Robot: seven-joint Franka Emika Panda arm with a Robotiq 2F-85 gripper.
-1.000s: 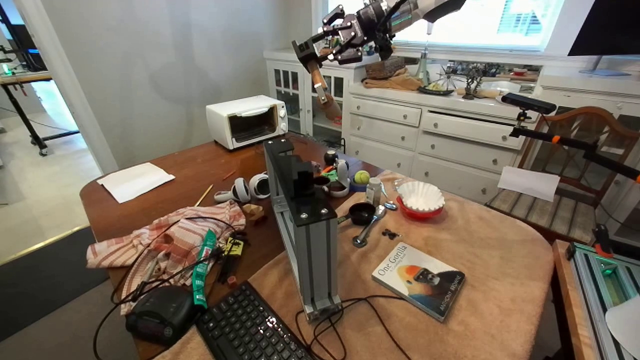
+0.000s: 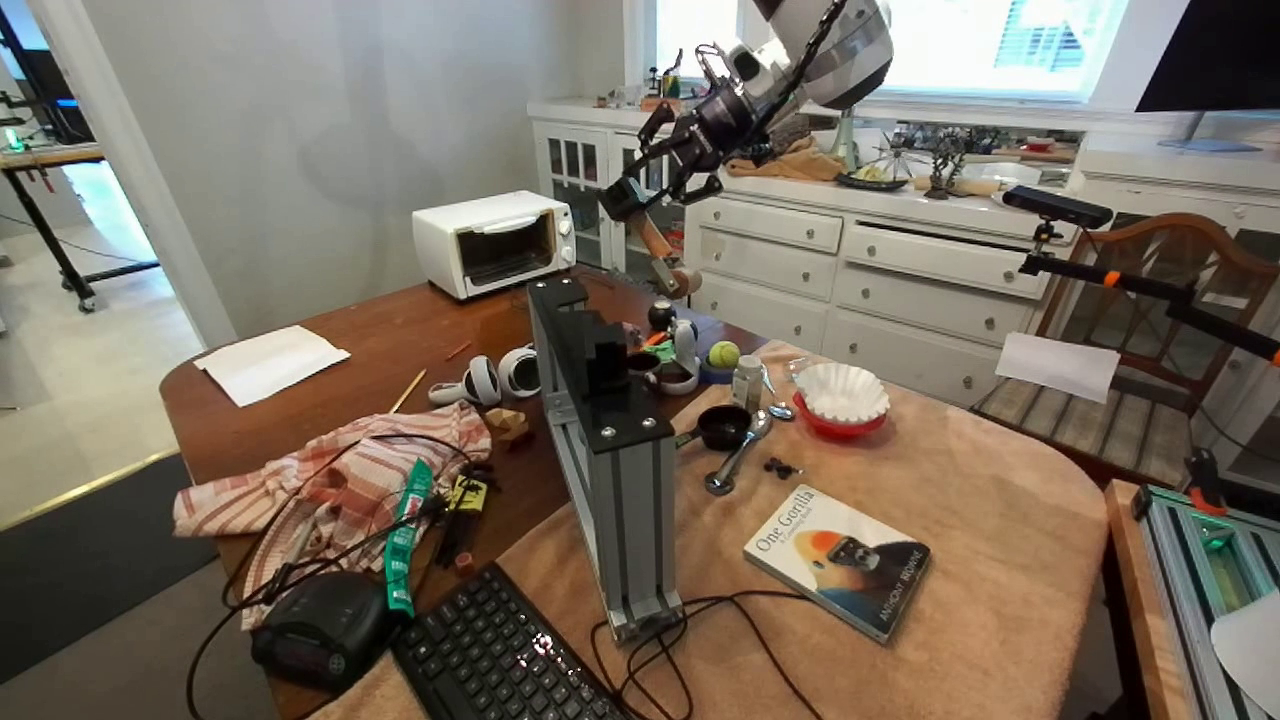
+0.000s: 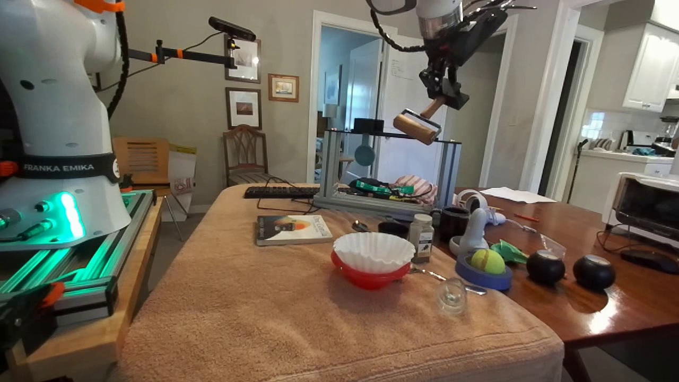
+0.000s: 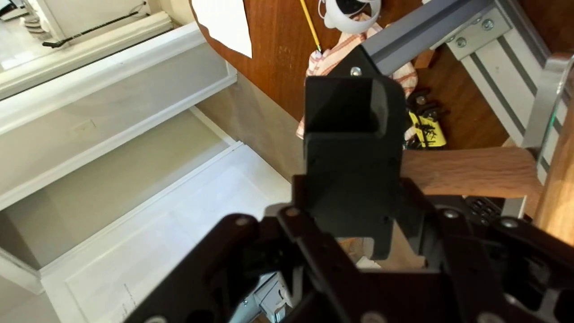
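Note:
A wooden hand roller (image 3: 415, 128) with a metal frame hangs in the air, its handle (image 4: 473, 171) clamped in my gripper (image 3: 450, 96). In exterior view 1 the gripper (image 2: 632, 198) is high above the far side of the table, with the roller (image 2: 675, 282) pointing down and to the right. The wrist view has the gripper's dark fingers (image 4: 352, 177) in the middle, the handle reaching right from them to the roller's edge (image 4: 559, 199). Much of the roller lies outside that view.
Below stands a metal frame (image 2: 642, 516) with a dark top, a tall obstacle. Around it are a headset (image 2: 482, 382), a striped cloth (image 2: 348, 462), a keyboard (image 2: 504, 654), a book (image 2: 840, 562), and a red bowl (image 2: 843, 422) with paper liners. The towel's (image 3: 267, 312) near part is clear.
My gripper has come down and slightly right in exterior view 1, carrying the roller lower and turning it. Objects on the table look unmoved.

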